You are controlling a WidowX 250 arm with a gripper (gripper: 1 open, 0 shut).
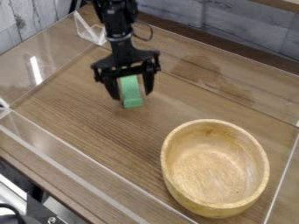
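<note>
My black gripper [122, 74] is at the upper middle of the camera view, hanging over a green block [132, 91] that rests on the wooden table. Its fingers stand open on either side of the block; whether they touch it I cannot tell.
An empty tan oval bowl [215, 166] takes up the lower right of the wooden table. The left and middle of the table are largely clear. Some white and dark items sit at the left edge.
</note>
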